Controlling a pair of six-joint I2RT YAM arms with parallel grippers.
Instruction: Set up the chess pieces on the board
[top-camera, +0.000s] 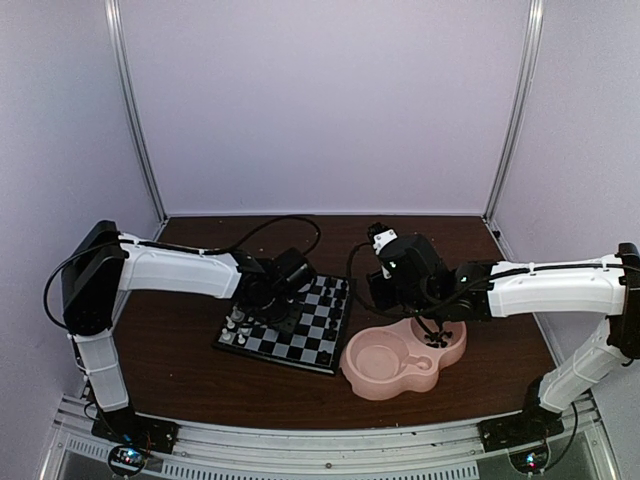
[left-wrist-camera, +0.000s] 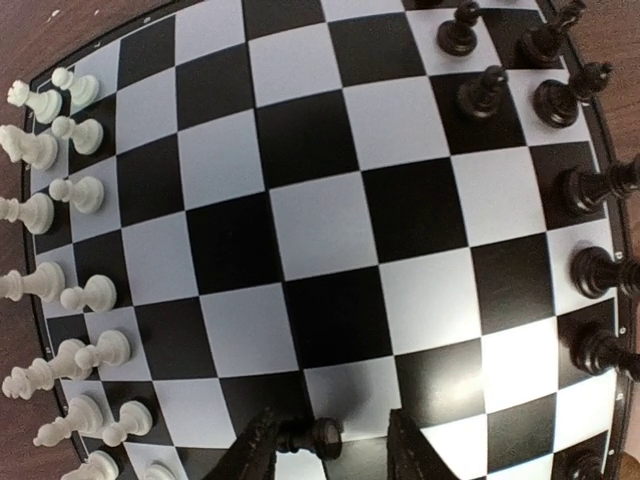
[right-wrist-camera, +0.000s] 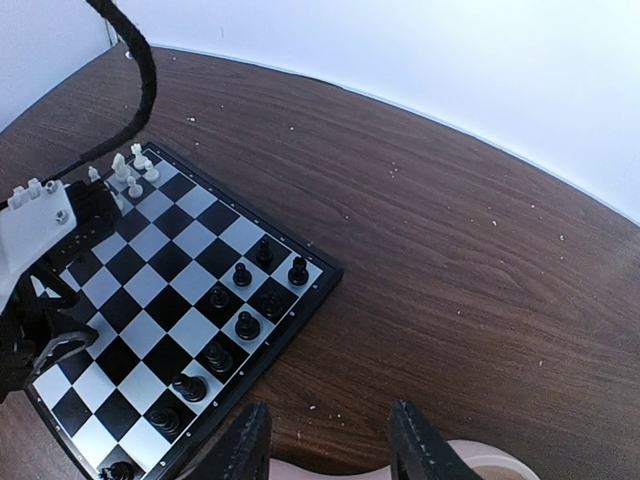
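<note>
The checkered board (top-camera: 290, 346) lies on the left half of the table. White pieces (left-wrist-camera: 84, 195) line one side; on the opposite side stand black pieces (left-wrist-camera: 596, 270), with three black pawns (left-wrist-camera: 482, 93) in front of them. My left gripper is over the board, its fingers apart. A dark pawn (left-wrist-camera: 325, 438) shows between them, close to the left finger, with a gap to the right one; whether it touches the board I cannot tell. My right gripper is open and empty, right of the board.
A pink tray (top-camera: 380, 388) with rounded compartments sits right of the board, beneath the right arm; black pieces (top-camera: 437, 338) lie in its back right compartment. Bare table (right-wrist-camera: 420, 270) stretches behind and right of the board. The left arm covers the board's back left part.
</note>
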